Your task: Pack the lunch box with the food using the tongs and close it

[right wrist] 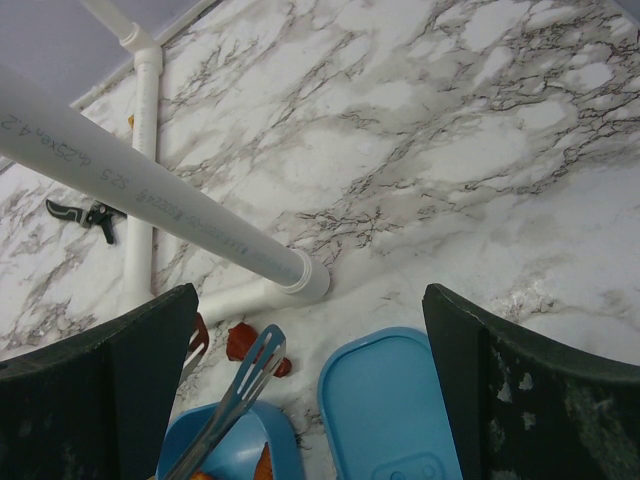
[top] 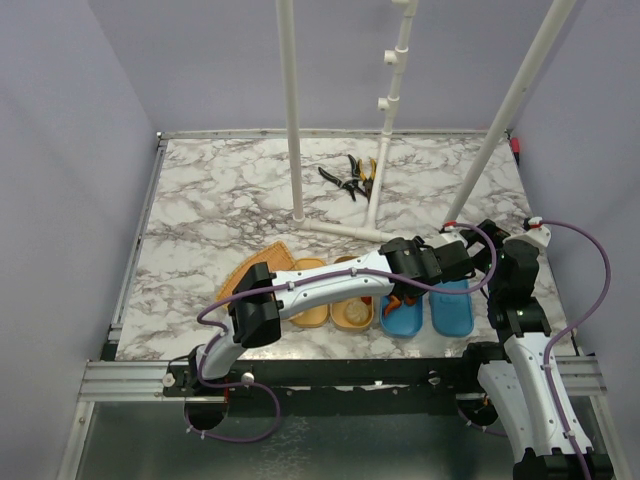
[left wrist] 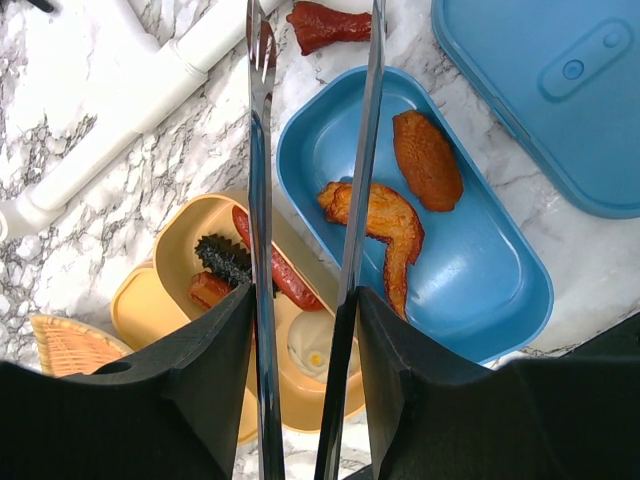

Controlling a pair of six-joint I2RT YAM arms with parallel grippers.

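Note:
My left gripper, holding metal tongs open with nothing between their tips, hangs over the blue box (left wrist: 480, 290), which holds a roasted wing (left wrist: 395, 245) and a brown piece (left wrist: 428, 160). A red-brown piece (left wrist: 322, 28) lies on the marble outside it. The yellow box (left wrist: 185, 255) holds sausages, a dark sea cucumber and a pale round item. My right gripper stands open at the right, nothing between its fingers.
A blue lid (left wrist: 540, 100) lies right of the blue box; a yellow lid (left wrist: 145, 305) and basket (left wrist: 75, 345) lie at left. White pipes (top: 340, 230) and pliers (top: 350, 185) are behind.

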